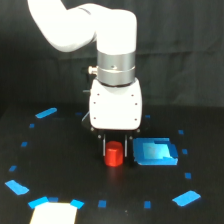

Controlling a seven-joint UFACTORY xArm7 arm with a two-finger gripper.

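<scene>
A small red block or cylinder stands on the black table, just under the white arm's hand. My gripper points down over it, with one dark finger on either side. The fingers sit close to the red object's sides; whether they touch it cannot be made out. A blue square tray lies just right of the gripper, and the red object is outside it.
Pieces of blue tape and small blue marks are scattered over the table. A pale square lies at the front left edge. Much of the black surface at left and front is clear.
</scene>
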